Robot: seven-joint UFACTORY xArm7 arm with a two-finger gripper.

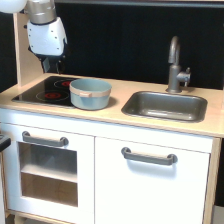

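Observation:
A blue-grey pot (91, 96) with a tan handle stands upright at the front right of the black stovetop (38, 92), partly over the wooden counter. My gripper (52, 66) hangs below the white arm, above the back of the stovetop and up to the left of the pot. Clear space separates it from the pot. Its fingers are small and dark against the black background, so how they stand is unclear.
To the right, a steel sink (165, 106) is set into the counter, with a dark faucet (175, 70) rising behind it. The counter (118, 98) between pot and sink is bare. White cabinet doors (150, 190) with grey handles lie below.

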